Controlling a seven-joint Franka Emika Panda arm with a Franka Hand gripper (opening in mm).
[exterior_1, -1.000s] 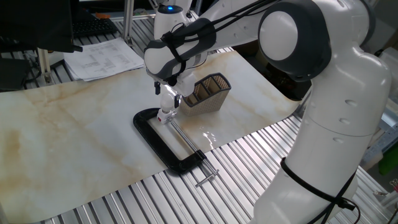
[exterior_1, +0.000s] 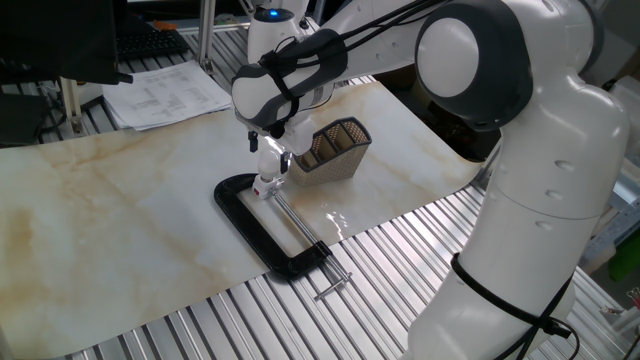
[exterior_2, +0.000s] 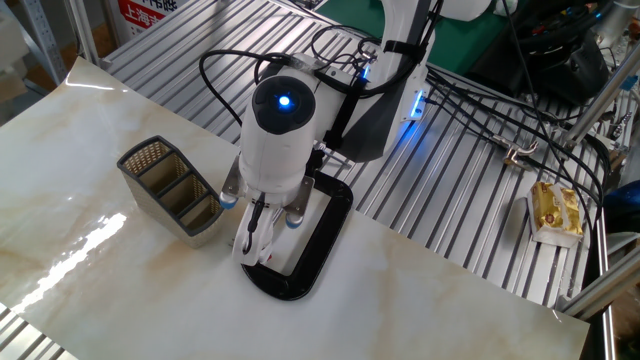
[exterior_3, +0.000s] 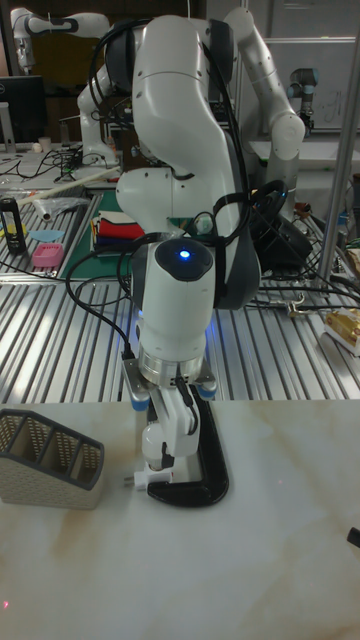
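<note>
A black C-clamp lies flat on the marbled sheet, its metal screw running toward the far end. My gripper points down at that far end of the clamp, by the screw's tip. In the second view the white gripper overlaps the left side of the clamp. A small white piece sticks out to the left at the fingertips in the third view; whether it is held is unclear. The fingers hide one another, so whether the gripper is open or shut does not show.
A beige mesh organizer with compartments stands close beside the gripper. Papers lie at the far left. The marbled sheet is largely bare in front of the clamp. A gold-and-white block sits on the slatted table.
</note>
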